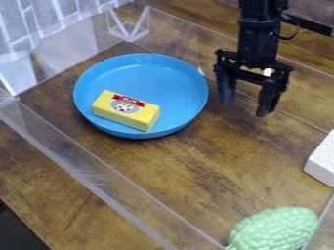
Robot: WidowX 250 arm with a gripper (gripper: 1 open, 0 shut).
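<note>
The black gripper [247,90] hangs from the top of the view over the bare wood just right of the blue plate [181,103], with its fingers spread open. A small light object shows behind its right finger, too hidden to make out. A yellow box [124,113] with a red label lies on the left part of the plate.
A green bumpy object [271,230] sits at the bottom right, and a white block [322,156] at the right edge. A clear wall runs along the left. The wooden floor [183,186] in the middle is free.
</note>
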